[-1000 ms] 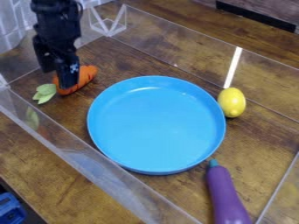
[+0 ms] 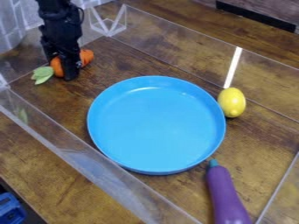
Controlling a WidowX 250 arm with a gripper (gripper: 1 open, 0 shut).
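Observation:
My black gripper (image 2: 66, 59) is low at the upper left, over an orange toy carrot (image 2: 86, 57) with pale green leaves (image 2: 42, 75). Its fingers straddle or touch the carrot; whether they close on it I cannot tell. A large blue plate (image 2: 156, 124) lies in the middle of the wooden surface.
A yellow egg-shaped toy (image 2: 232, 101) lies right of the plate, a purple eggplant toy (image 2: 226, 194) at the lower right. Clear low walls border the area. A blue object (image 2: 9, 210) sits at the lower left corner. The back middle is clear.
My gripper is still at the carrot, hiding part of it. The carrot and leaves appear shifted slightly up. The plate and other toys have not moved.

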